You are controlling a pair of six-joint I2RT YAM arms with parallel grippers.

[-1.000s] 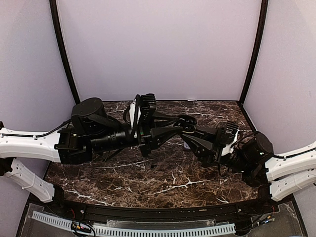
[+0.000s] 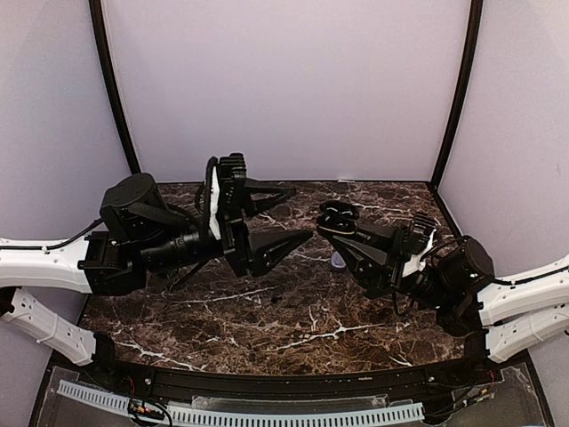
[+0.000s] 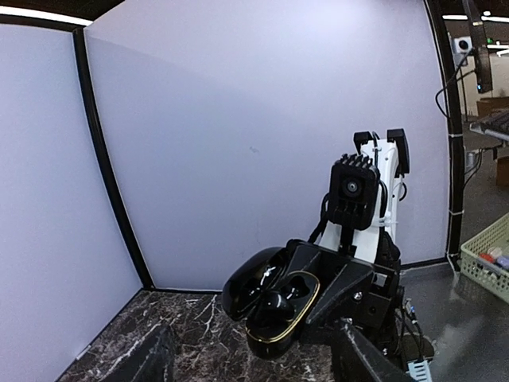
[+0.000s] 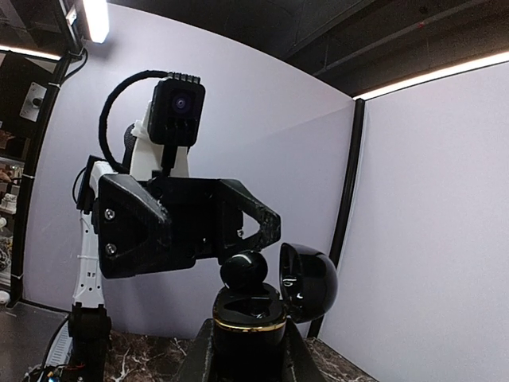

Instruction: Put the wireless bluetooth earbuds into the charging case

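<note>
The black charging case (image 3: 280, 328), gold-rimmed and with its lid (image 3: 253, 278) open, hangs above the table. My right gripper (image 2: 334, 233) is shut on it. One rounded black earbud stands at the case's mouth; in the left wrist view a dark bulge (image 3: 274, 305) shows inside it, beside a hollow. How deeply the earbud sits cannot be told. Left of the case, my left gripper (image 2: 302, 213) has its fingers apart with nothing between them. Its fingertips (image 3: 155, 358) show at the lower edge of the left wrist view, clear of the case.
A small pale object (image 2: 338, 261) lies on the dark marbled table (image 2: 267, 329), below the case in the top view. The rest of the tabletop looks clear. Light walls (image 2: 284, 89) close in the back and sides.
My left gripper was at the case; its fingers have spread and it has drawn back leftward and slightly away from the front edge. The right gripper and case have barely moved.
</note>
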